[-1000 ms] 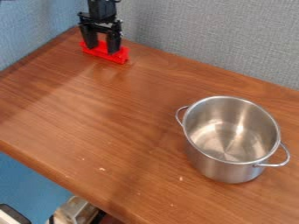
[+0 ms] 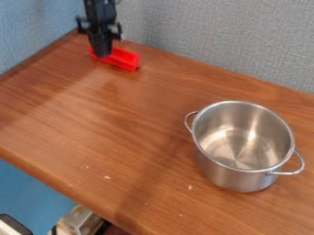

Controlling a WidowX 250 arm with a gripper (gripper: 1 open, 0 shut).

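Note:
A red block (image 2: 120,61) lies near the back left of the wooden table. The black gripper (image 2: 103,46) is at the block's left end, its tips low against or just beside it; it is blurred and shut, and nothing is between its fingers. A steel pot (image 2: 241,147) with two handles stands at the right.
The middle and front left of the table (image 2: 98,128) are clear. Grey and blue padded walls border the back and left. A metal fixture (image 2: 80,223) sits at the lower left, off the table edge.
My gripper missed the red block at the back left of the table, and its fingers closed on nothing. The gripper has shifted slightly left and down, and the red block has moved a little to the right, with more of it showing.

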